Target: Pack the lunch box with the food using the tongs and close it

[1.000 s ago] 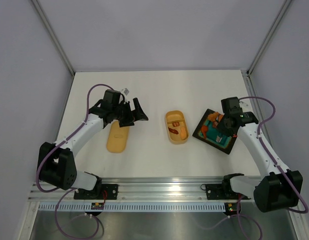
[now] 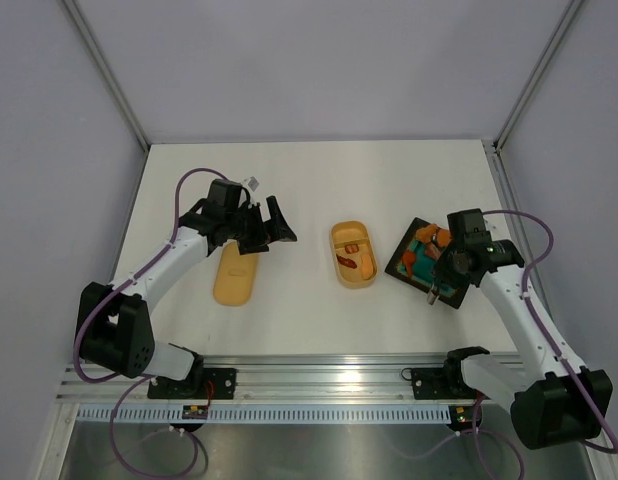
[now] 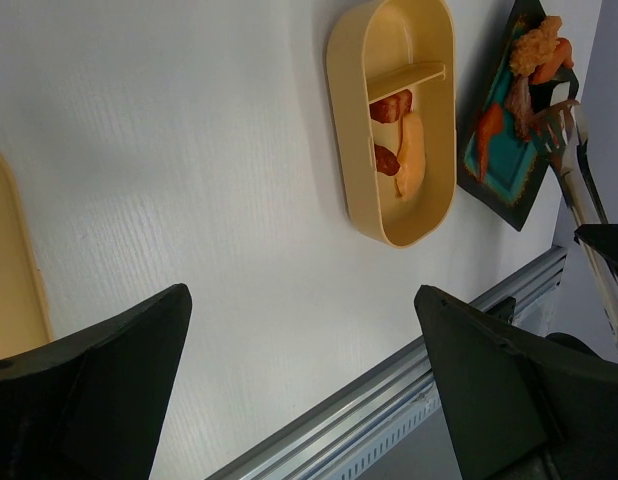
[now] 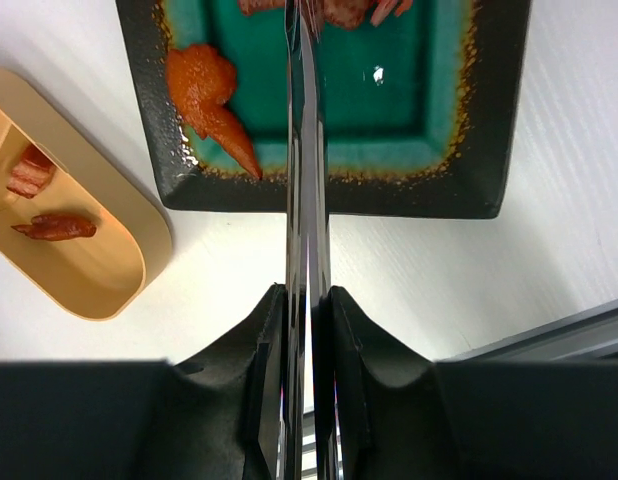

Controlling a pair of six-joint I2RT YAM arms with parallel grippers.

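My right gripper is shut on metal tongs (image 4: 307,170), whose tips reach onto meat pieces on the square teal plate (image 4: 389,130); an orange piece (image 4: 204,95) lies at the plate's left side. Left of the plate sits the beige lunch box (image 2: 353,278), holding sausage pieces (image 4: 59,226) and a pale orange piece (image 3: 409,160) beside a divider. My left gripper (image 2: 274,225) stands open and empty above the table, over the area beside the beige lid (image 2: 233,285).
The white tabletop (image 2: 299,180) is clear at the back and between lid and lunch box. A metal rail (image 2: 309,365) runs along the front edge.
The right arm has moved toward the front of the table over the plate, with the tongs. The left arm and the lunch box have not moved.
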